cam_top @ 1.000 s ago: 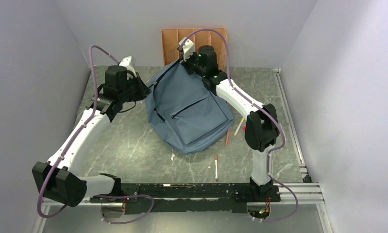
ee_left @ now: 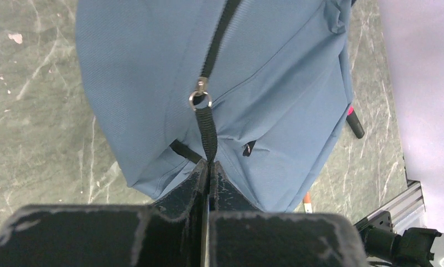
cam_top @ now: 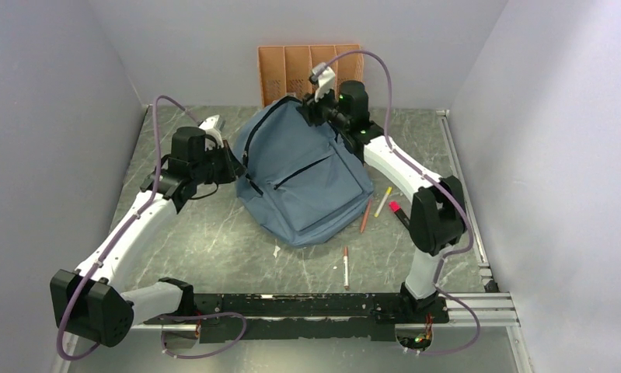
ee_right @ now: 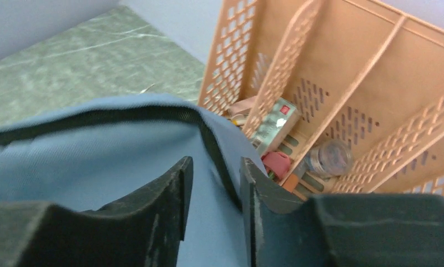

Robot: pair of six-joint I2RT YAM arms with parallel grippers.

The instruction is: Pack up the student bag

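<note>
A blue-grey bag [cam_top: 307, 194] lies on the table, front pocket up. At its left side, my left gripper [cam_top: 234, 171] is shut on the black zipper pull [ee_left: 207, 130], which hangs from a metal slider. My right gripper [cam_top: 313, 109] is over the bag's upper edge, fingers part open; in the right wrist view its fingertips [ee_right: 180, 175] are in front of the blue fabric and black zipper band [ee_right: 141, 114], with nothing clearly held.
An orange organiser [cam_top: 284, 62] with small items stands at the back wall. A red-capped marker [cam_top: 400, 214] and several pens [cam_top: 346, 268] lie right of and below the bag. The front left table is clear.
My left gripper has moved toward the front with the zipper pull. My right gripper has shifted right, away from the bag's top corner.
</note>
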